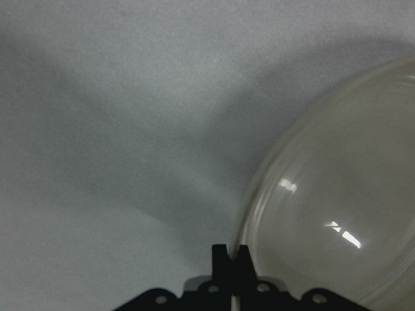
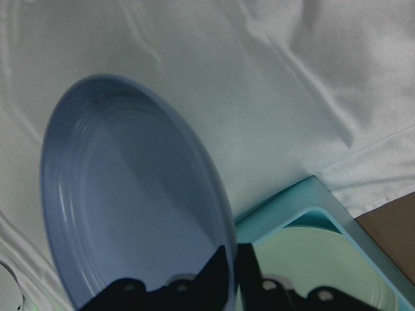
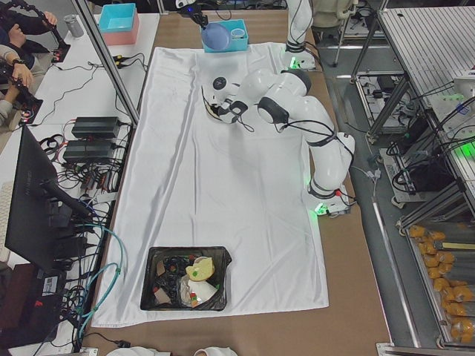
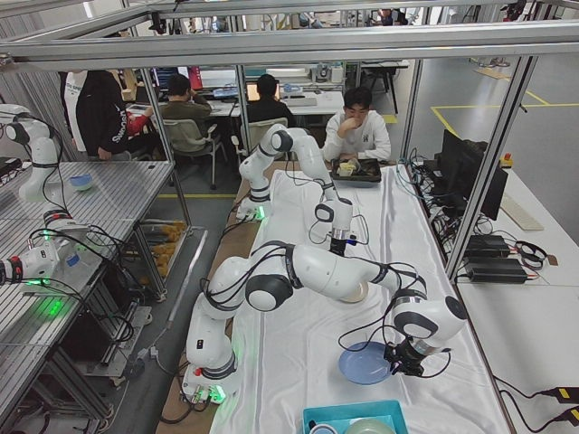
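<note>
A blue plate (image 2: 130,188) is held at its rim by my right gripper, shut on it, beside a teal bin (image 2: 305,194) that holds a pale green plate (image 2: 311,265). The bin also holds a small cup (image 3: 237,34). A cream plate (image 1: 331,194) lies on the white cloth, its rim between the fingers of my left gripper, which is shut on it.
A black bin (image 3: 185,297) with assorted items sits at the far end of the cloth (image 3: 223,185). The middle of the cloth between is clear. Monitors and cables line one side.
</note>
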